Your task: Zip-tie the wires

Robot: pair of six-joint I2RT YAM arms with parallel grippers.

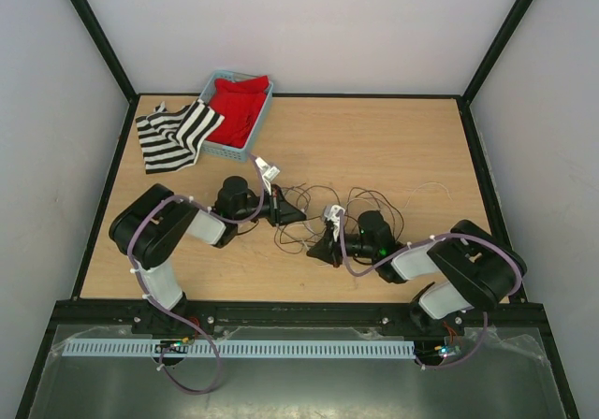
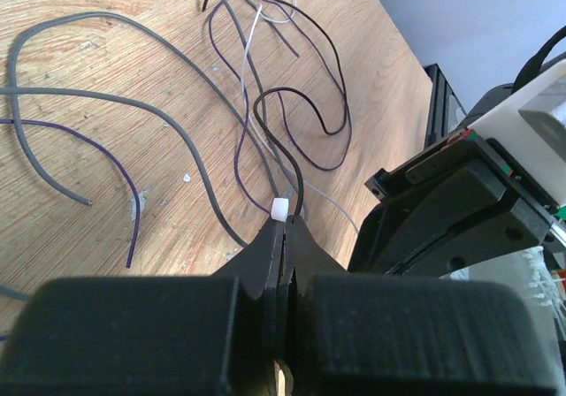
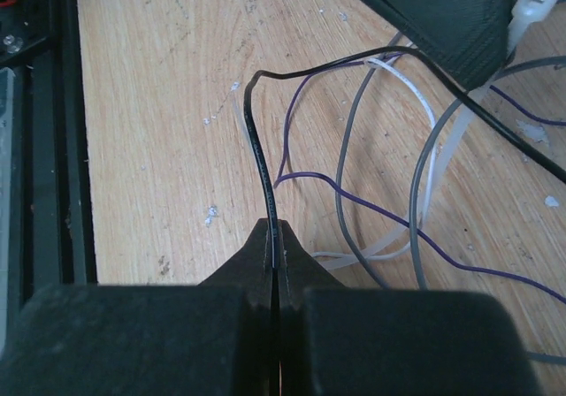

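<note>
My left gripper is shut on a white zip tie (image 2: 280, 209), whose small head shows at its fingertips. A black wire (image 2: 299, 184) runs down right beside those tips. In the right wrist view the zip tie's strap (image 3: 453, 148) loops around the grey wire (image 3: 416, 210) and others, its head sticking out behind the left gripper's dark finger (image 3: 460, 25). My right gripper is shut on the black wire (image 3: 256, 140), which arches up toward the left gripper. From above, the left gripper (image 1: 304, 218) and right gripper (image 1: 312, 254) stand close together over the wires.
Loose grey wire (image 2: 115, 18) and purple wire (image 2: 88, 140) spread over the wooden table (image 1: 374, 138). A blue basket (image 1: 269, 110) with red cloth (image 1: 239, 110) and a striped cloth (image 1: 173, 138) sit at the back left. The back right of the table is mostly clear.
</note>
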